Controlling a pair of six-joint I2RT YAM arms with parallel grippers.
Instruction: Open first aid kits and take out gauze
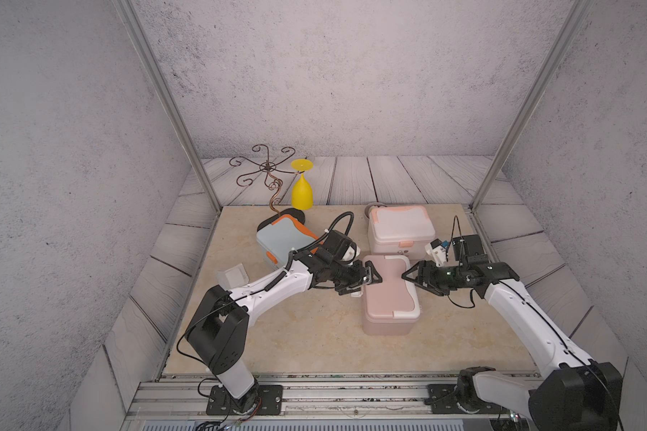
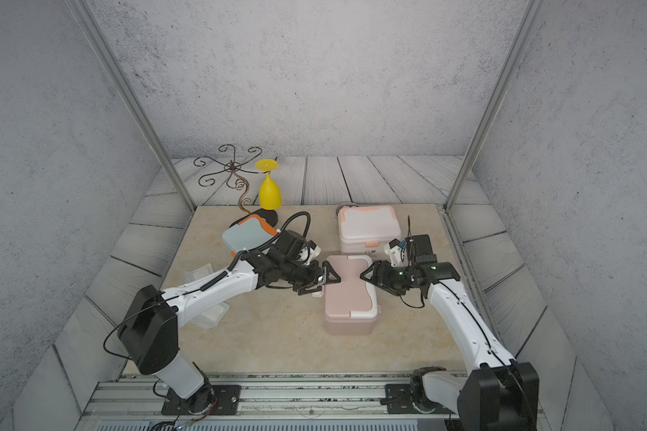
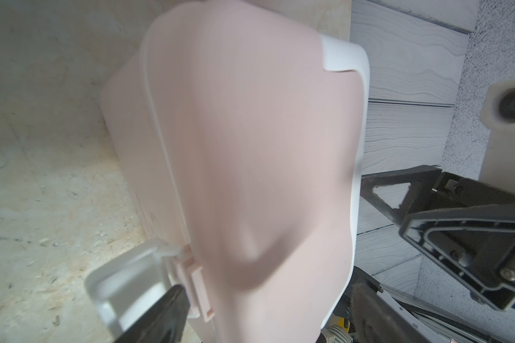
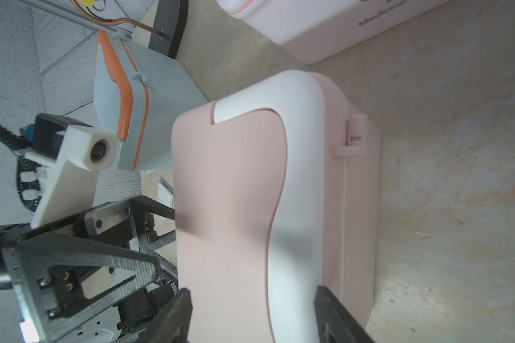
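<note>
A closed pink first aid kit with a white-edged lid [image 1: 386,301] stands in the middle. My left gripper [image 1: 363,276] is at its left side, open, its blurred fingers by a white latch [image 3: 123,280] that sticks out from the kit. My right gripper [image 2: 372,276] is at the right side of the lid, its fingers apart either side of the white edge in the right wrist view. A second pink kit [image 1: 401,222] stands behind, and a pale blue kit with orange trim [image 1: 284,237] at the back left. I see no gauze.
A wrought-metal stand [image 1: 268,166] and a yellow upturned goblet shape [image 1: 302,192] are at the back left. A translucent tray [image 2: 201,276] lies on the left. The front of the table [image 1: 474,344] is clear.
</note>
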